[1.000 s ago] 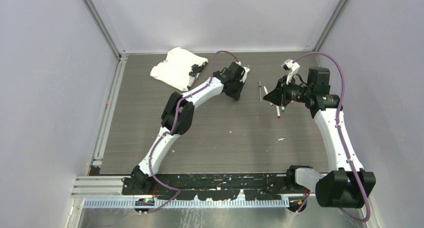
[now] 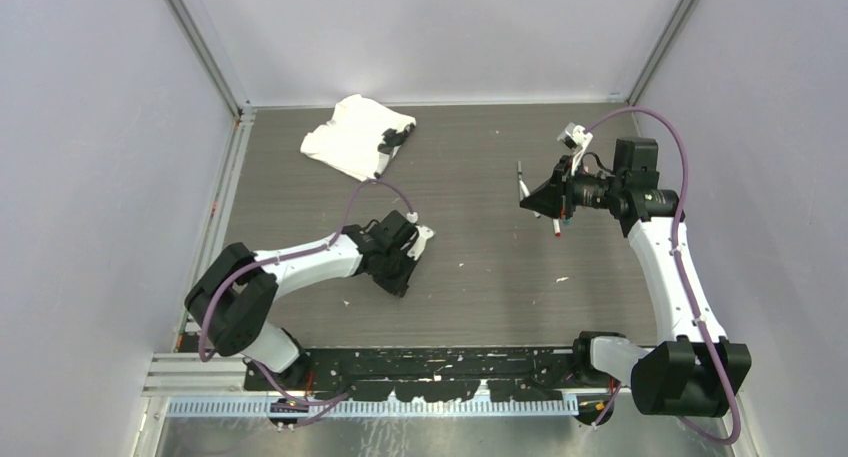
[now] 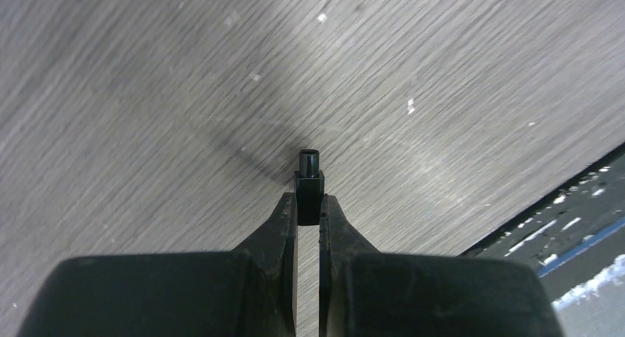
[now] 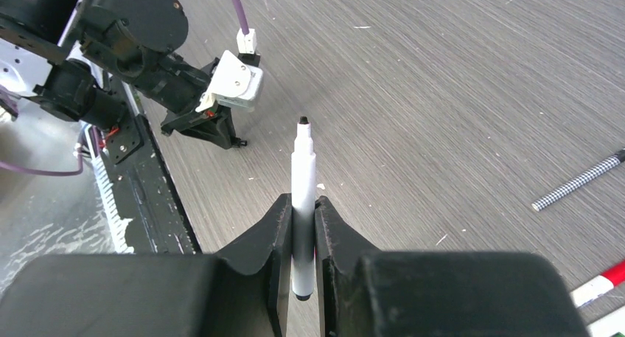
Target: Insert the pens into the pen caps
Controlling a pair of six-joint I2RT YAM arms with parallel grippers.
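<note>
In the left wrist view, a small black pen cap [image 3: 309,176] stands clamped between the fingertips, its round end showing; my left gripper is shut on it. The top view has this gripper [image 2: 403,291] low over the left-centre of the table, the cap too small to make out. A white pen [image 4: 303,182] with a dark tip lies lengthwise between the fingers of my right gripper, which touch it on both sides. In the top view the right gripper [image 2: 530,205] is at the right-centre, the white pen [image 2: 524,189] sticking out from it.
A patterned grey pen [image 4: 575,181] and a red-and-white pen [image 4: 601,284] lie near the right gripper. A white cloth [image 2: 350,142] is at the back left. Between the two arms the table [image 2: 460,267] is mostly bare.
My left arm has swung from the upper middle down and left toward the table's front. The right gripper has shifted slightly left, and the white pen has moved with it.
</note>
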